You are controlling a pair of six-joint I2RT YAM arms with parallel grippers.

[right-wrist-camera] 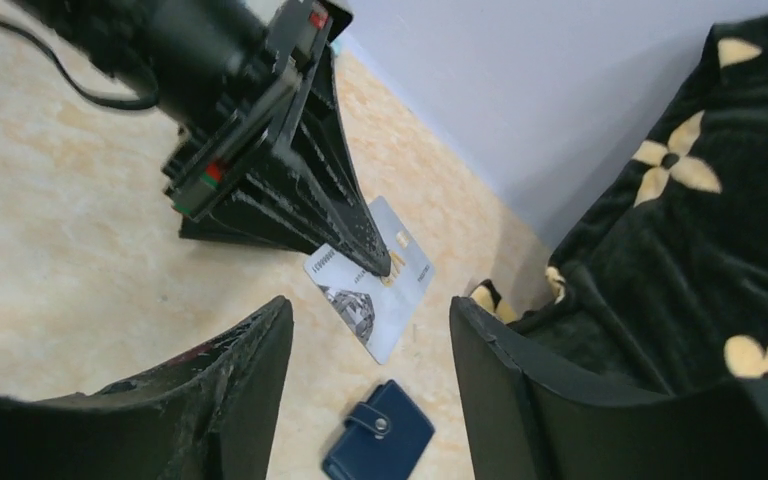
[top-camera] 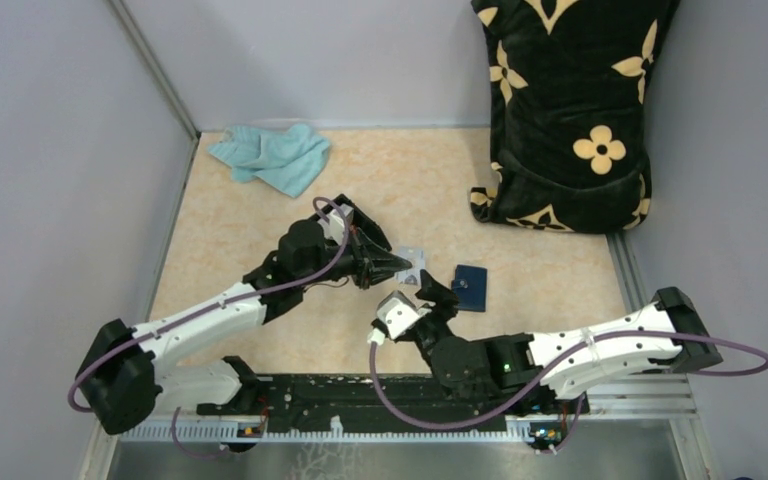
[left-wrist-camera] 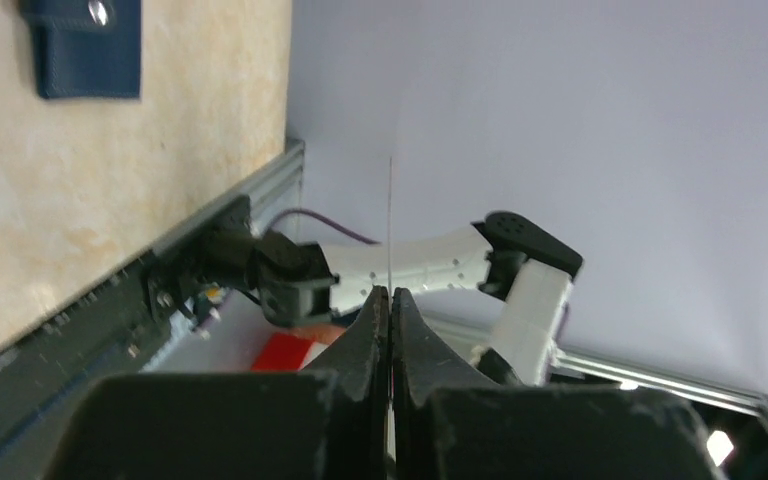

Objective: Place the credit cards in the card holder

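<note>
A whitish credit card (right-wrist-camera: 412,290) with a dark picture in one corner is clamped in my left gripper (top-camera: 406,266), its face showing in the right wrist view. Seen from the left wrist, the card (left-wrist-camera: 390,215) is a thin edge-on line rising from the closed fingers (left-wrist-camera: 365,345). My right gripper is open, its fingers apart with nothing gripped; the card appears beyond them. The navy card holder (top-camera: 470,288) lies on the table to the right of the card, its strap and snap (right-wrist-camera: 380,425) visible from the right wrist.
A black floral cushion (top-camera: 570,120) leans at the back right. A light blue cloth (top-camera: 278,155) lies at the back left. Near the left gripper stands a black object (top-camera: 365,222). Open table surrounds the holder, with both arms close together at the middle.
</note>
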